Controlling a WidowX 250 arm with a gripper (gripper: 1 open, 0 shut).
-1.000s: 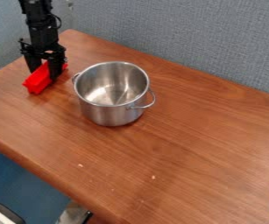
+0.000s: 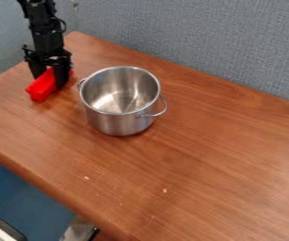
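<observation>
My black gripper [image 2: 53, 68] reaches down from the top left onto a red elongated object [image 2: 42, 87] lying on the wooden table at the left, its fingers around the object's upper part; whether they are closed on it is hard to tell. Just right of the red object stands a steel pot [image 2: 119, 99] with two side handles, upright and open.
The wooden table [image 2: 197, 169] is clear to the right of and in front of the pot. A grey padded wall [image 2: 210, 38] runs along the back. The table's edge drops to a blue floor at the lower left.
</observation>
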